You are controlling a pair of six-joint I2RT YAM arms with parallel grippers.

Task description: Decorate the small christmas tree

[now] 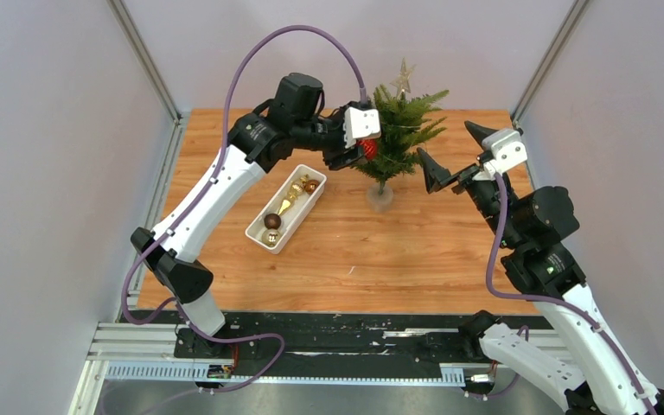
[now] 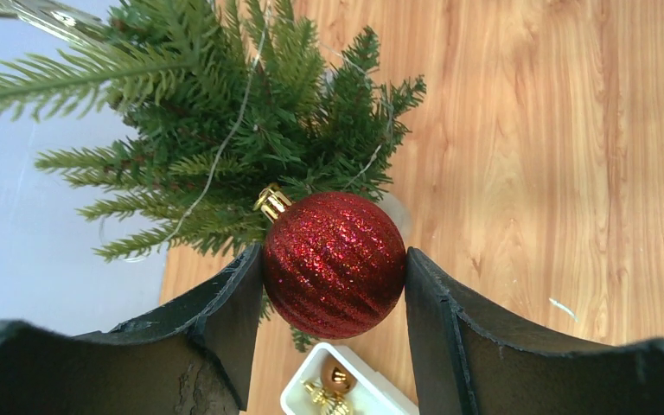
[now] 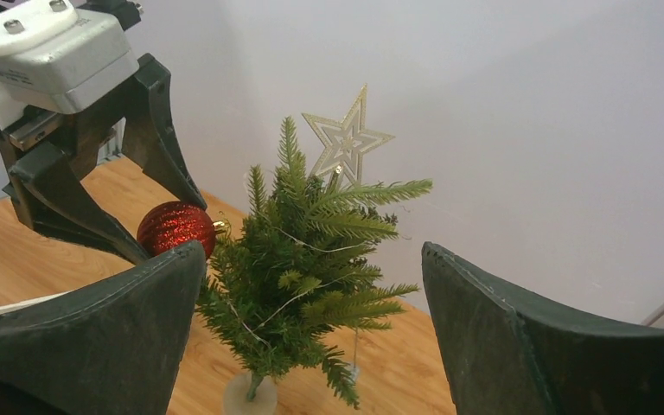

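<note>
A glittery red bauble (image 2: 335,266) with a gold cap is pinched between the fingertips of my left gripper. In the right wrist view the bauble (image 3: 175,228) is at the left side of the small green tree (image 3: 298,285), its gold cap towards the branches. Whether its loop touches a twig I cannot tell. On top of the tree stands a gold star (image 3: 347,140), and a thin wire runs around the branches. My right gripper (image 1: 447,149) is open and empty, to the right of the tree, its fingers pointing at it.
Left of the tree, a white tray (image 1: 259,235) holds several gold and brown ornaments. The tree's round base (image 1: 380,199) rests on the wooden table (image 1: 372,268), whose front middle is clear. Walls rise behind and at both sides.
</note>
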